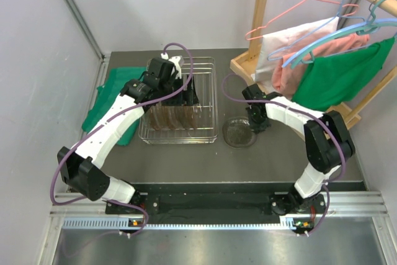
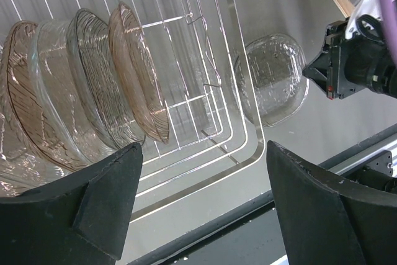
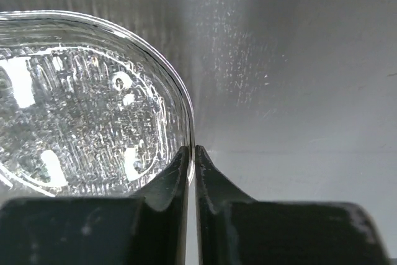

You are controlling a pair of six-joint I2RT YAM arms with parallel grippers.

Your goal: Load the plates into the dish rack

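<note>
A clear plate (image 1: 239, 133) rests on the counter just right of the metal dish rack (image 1: 208, 130). At its right edge is my right gripper, its fingertips close together with the plate's rim passing between them; whether they clamp it cannot be told. In the left wrist view the same plate (image 2: 273, 79) lies beyond the rack's side. Several clear and brownish plates (image 2: 133, 72) stand on edge in the rack. Over them, my left gripper is open with nothing between its fingers.
Green cloth (image 1: 102, 100) lies left of the rack. At the right stands a wooden hanger frame (image 1: 260, 10) with hangers and cloths, close to my right arm. Counter space in front of the rack is clear. Empty slots show at the rack's right side.
</note>
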